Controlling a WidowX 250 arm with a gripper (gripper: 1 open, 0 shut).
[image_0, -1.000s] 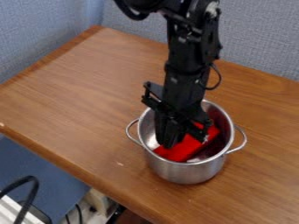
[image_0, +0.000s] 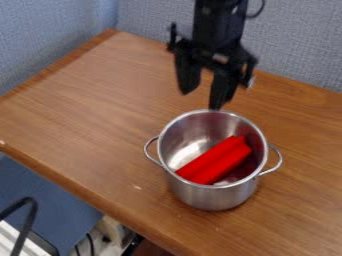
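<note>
A steel pot (image_0: 203, 194) with two wire handles stands on the wooden table (image_0: 87, 130). A long red object (image_0: 215, 159) lies inside it, slanting from lower left to upper right. My black gripper (image_0: 207, 78) is raised above and behind the pot, open, its several fingers pointing down with nothing held between them.
The left and back of the table are bare, as is the right side beside the pot. A grey textured wall runs behind. At the lower left, past the table's edge, are a blue surface and black cables.
My gripper has risen out of the pot and moved back, away from the red object, which now lies uncovered inside the pot.
</note>
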